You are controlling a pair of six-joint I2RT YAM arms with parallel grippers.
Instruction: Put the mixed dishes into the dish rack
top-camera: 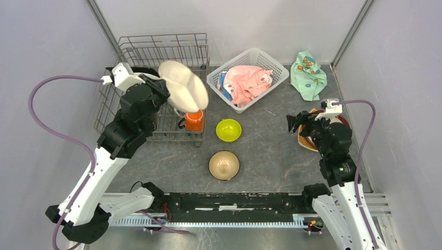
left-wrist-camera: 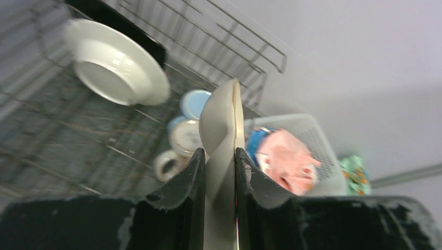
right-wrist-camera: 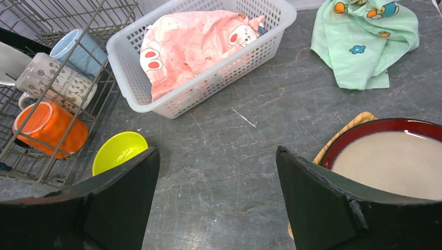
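Note:
My left gripper (top-camera: 162, 88) is shut on the rim of a cream divided plate (top-camera: 185, 88), holding it above the dish rack (top-camera: 112, 112). A white bowl (left-wrist-camera: 117, 62), a blue mug (right-wrist-camera: 78, 52), a patterned mug (right-wrist-camera: 57, 83) and an orange mug (right-wrist-camera: 52, 130) lie in the rack. A yellow-green bowl (top-camera: 229, 130) and a beige bowl (top-camera: 224, 165) sit on the counter. My right gripper (top-camera: 293, 123) stands open and empty beside a red-rimmed plate (right-wrist-camera: 385, 156) on a wooden piece.
A white basket (top-camera: 213, 75) with pink cloth stands at the back, right of the rack. A green cloth (top-camera: 307, 78) lies at the back right. The counter's middle is clear between basket, bowls and right arm.

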